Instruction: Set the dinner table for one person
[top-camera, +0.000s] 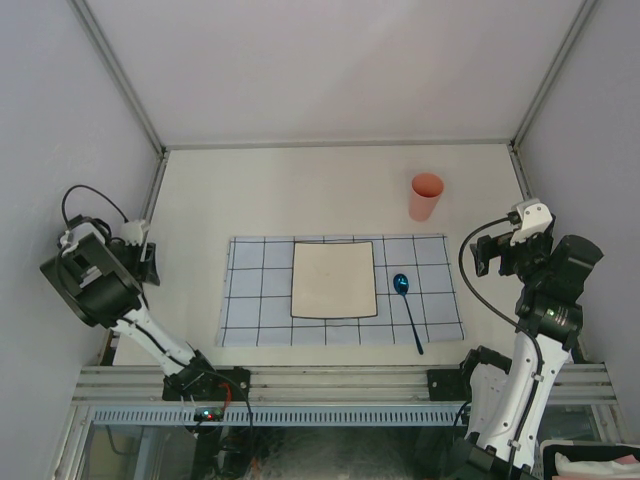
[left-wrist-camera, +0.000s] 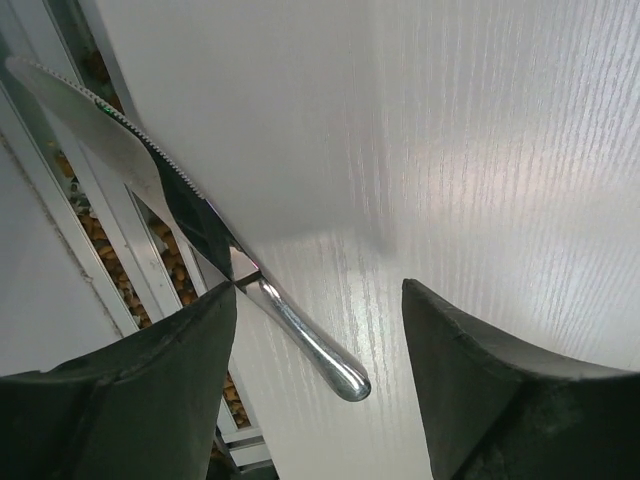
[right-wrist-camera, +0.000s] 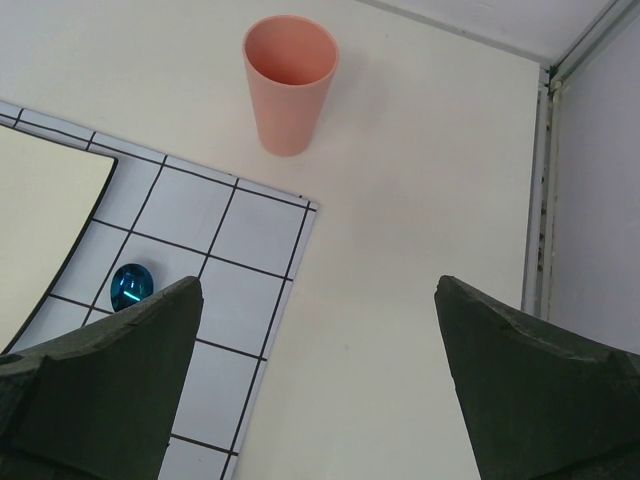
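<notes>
A silver knife (left-wrist-camera: 300, 330) lies along the table's left edge in the left wrist view, its blade reaching over the metal rail. My left gripper is above its handle end, fingers parted and nothing gripped. On the gridded placemat (top-camera: 258, 290) rests a square cream plate (top-camera: 333, 280), with a blue spoon (top-camera: 401, 285) to its right. A pink cup (top-camera: 425, 196) stands behind the placemat at the right. Over the right side of the table my right gripper stays open and empty, with the cup (right-wrist-camera: 288, 95) ahead of it.
A metal rail (left-wrist-camera: 120, 215) with a slot runs along the left table edge beside a wall. Bare table (top-camera: 290, 190) lies behind the placemat. At the bottom right corner is a dark bin (top-camera: 590, 460), partly cut off.
</notes>
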